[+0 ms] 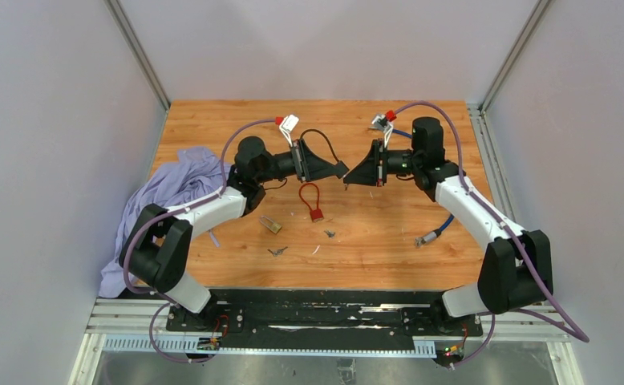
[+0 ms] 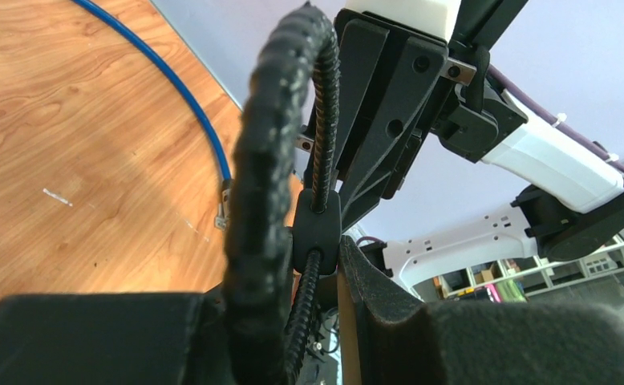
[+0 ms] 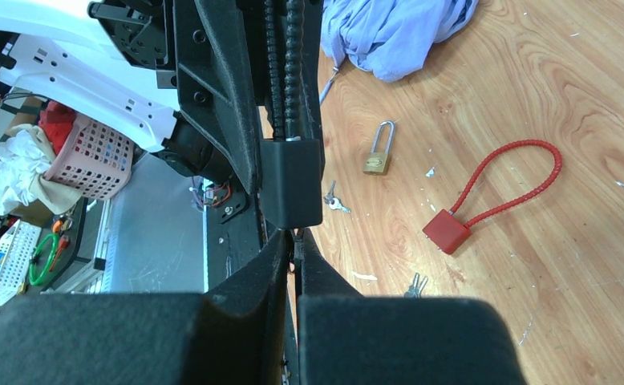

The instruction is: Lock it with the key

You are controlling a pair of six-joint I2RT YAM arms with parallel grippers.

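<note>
My left gripper (image 1: 331, 168) is shut on a black cable lock (image 3: 290, 183), whose dark body sits at its tip with the braided cable arching above. My right gripper (image 1: 349, 178) is shut right beside the lock body. In the right wrist view its fingertips meet just below the body, where a small object, possibly a key, is mostly hidden; in the top view a small bit hangs under that tip. Two small bunches of keys (image 1: 277, 251) lie on the table.
A red cable lock (image 1: 317, 215), a brass padlock (image 1: 270, 224) and a blue cable lock (image 1: 429, 237) lie on the wooden table (image 1: 357, 265). A lavender cloth (image 1: 168, 196) covers the left edge. The front middle is mostly clear.
</note>
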